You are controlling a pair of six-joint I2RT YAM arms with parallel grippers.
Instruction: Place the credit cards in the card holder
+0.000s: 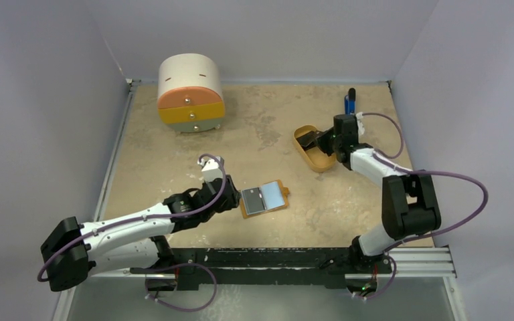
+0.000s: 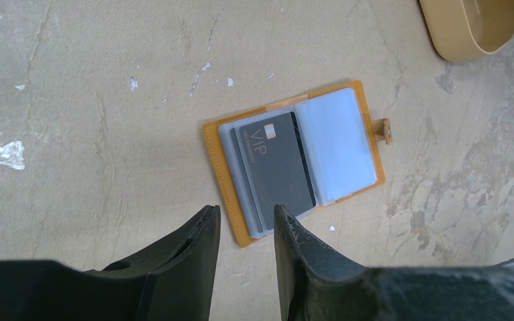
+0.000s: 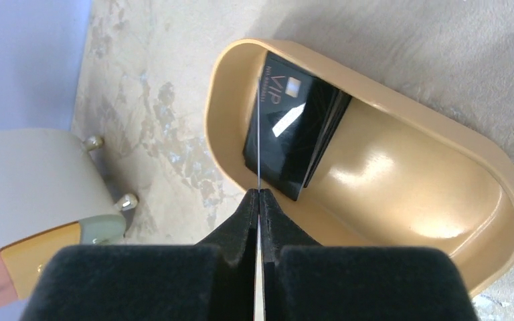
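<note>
My right gripper is shut on a thin card (image 3: 258, 134), which appears edge-on as a pale line in the right wrist view. Behind it, several black VIP cards (image 3: 278, 144) lean in one end of a tan oval tray (image 3: 408, 110). In the left wrist view, the card holder (image 2: 224, 180) lies unfolded on the table, brown-edged with clear sleeves. A dark VIP card (image 2: 281, 170) fills its left sleeve, and the right page (image 2: 341, 140) looks pale and bare. My left gripper stands open above the holder's near-left side, nothing between its fingers.
A small rounded cabinet (image 1: 191, 80) with coloured drawers stands at the back left. Beyond the tray, a blue tool (image 1: 350, 100) lies at the back right. Open table (image 1: 261, 134) separates cabinet, tray and holder.
</note>
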